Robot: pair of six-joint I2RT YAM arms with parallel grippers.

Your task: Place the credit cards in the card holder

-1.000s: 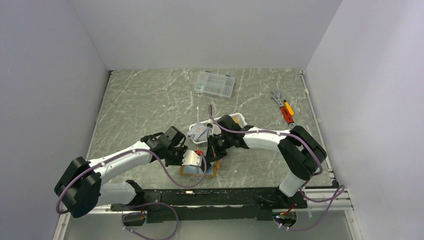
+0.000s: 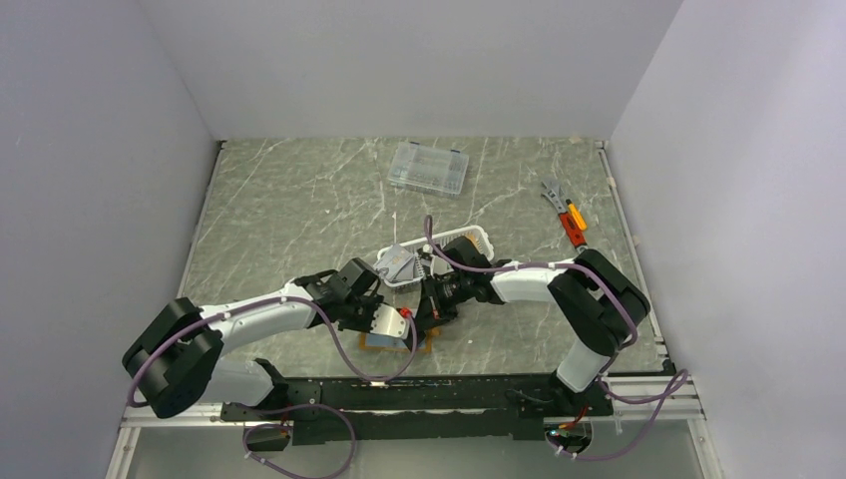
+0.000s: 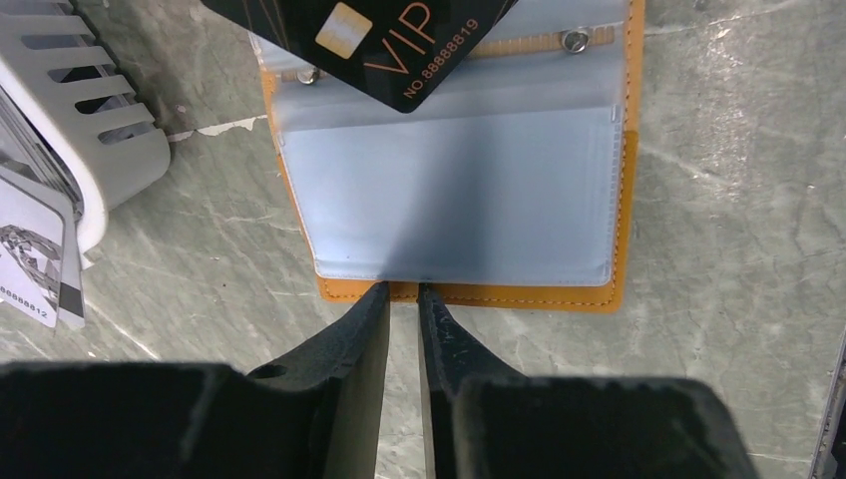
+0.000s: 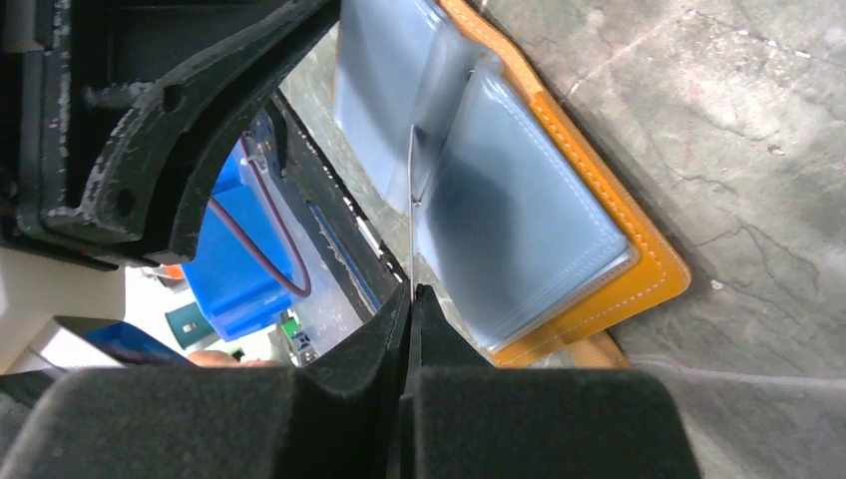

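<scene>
The orange card holder (image 3: 621,200) with clear sleeves lies open on the table under both arms. In the left wrist view a black VIP card (image 3: 379,45) is over its upper part; what holds that card is out of view. My left gripper is at the holder's near edge, fingers slightly apart, nothing visible between them. My right gripper is shut, with a thin card seen edge-on rising from its fingertips beside the sleeves (image 4: 514,210).
A white basket (image 2: 469,233) with silver cards stands just behind the holder. A clear compartment box (image 2: 427,168) lies at the back, tools (image 2: 571,225) on the right. The back left table is clear.
Both arms have shifted slightly over the last second, the left one rightward, the right one toward the table's front. The basket and other objects have not moved.
</scene>
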